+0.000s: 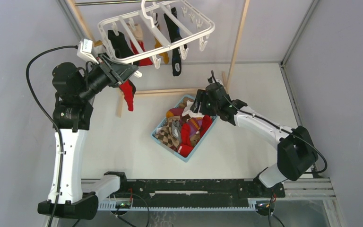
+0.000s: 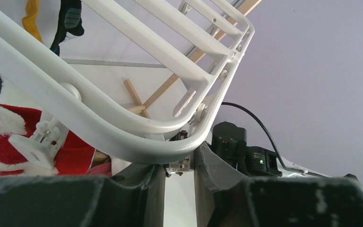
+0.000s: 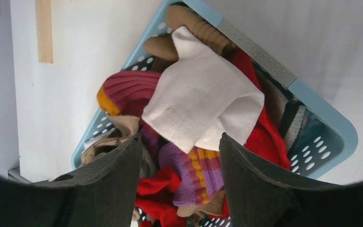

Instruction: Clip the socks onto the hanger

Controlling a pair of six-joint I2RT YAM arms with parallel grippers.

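Observation:
The white hanger [image 1: 172,46] is up at the top of the top view, with several socks clipped along it, among them a black sock [image 1: 174,33] and a red one [image 1: 128,97]. My left gripper is shut on the hanger's near corner rim. Below, a blue basket [image 3: 328,113] holds a heap of socks, a white sock [image 3: 196,87] lying on top. Over that heap is my right gripper, its fingers [image 3: 123,165] apart on either side of the white sock's lower edge, gripping nothing visible.
Empty clips [image 1: 203,44] line the hanger's right end. Wooden bars [image 1: 165,91] of a stand run behind the basket and up beside the hanger. White tabletop [image 1: 255,151] lies clear around the basket.

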